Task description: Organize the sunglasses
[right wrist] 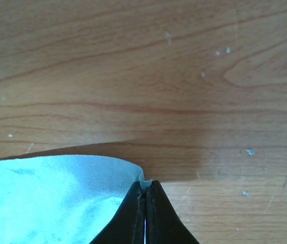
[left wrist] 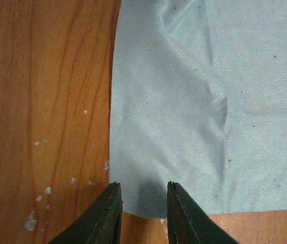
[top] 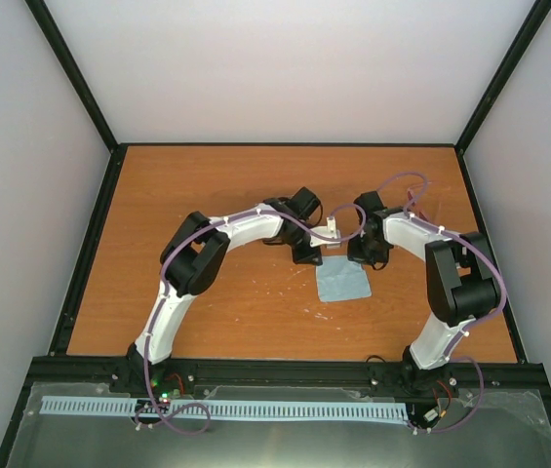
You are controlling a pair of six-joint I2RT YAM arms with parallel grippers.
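A light blue cloth (top: 342, 283) lies flat on the wooden table, just below both grippers in the top view. In the left wrist view my left gripper is open over the cloth's edge, with creases in the fabric (left wrist: 184, 122) beyond it. In the right wrist view my right gripper is shut on a corner of the cloth (right wrist: 62, 198), which is pinched up at its fingertips. I cannot make out any sunglasses.
The wooden table (top: 187, 171) is clear to the left and at the back. A small red item (top: 417, 207) is partly visible behind the right arm. Dark frame rails border the table.
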